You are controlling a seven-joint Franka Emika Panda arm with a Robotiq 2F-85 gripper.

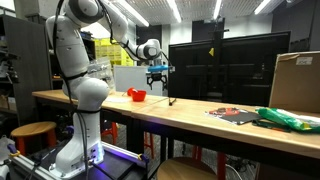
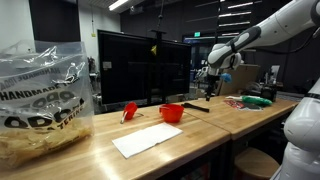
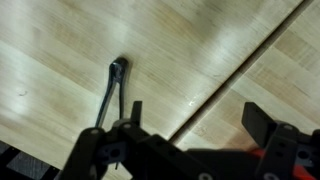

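Note:
My gripper is open, its two dark fingers wide apart with only bare wood showing between them. In exterior view 1 the gripper hangs above the table, over the area around a red pot; exterior view 2 also has the gripper up in the air. A thin black two-pronged object lies on the wood left of the fingers in the wrist view. Beside the red pot lies a long black object.
A red cup-like object and white sheets lie on the table. A large plastic bag fills the left. Green packaging and a cardboard box are at the far end. Bare wood shows mid-table.

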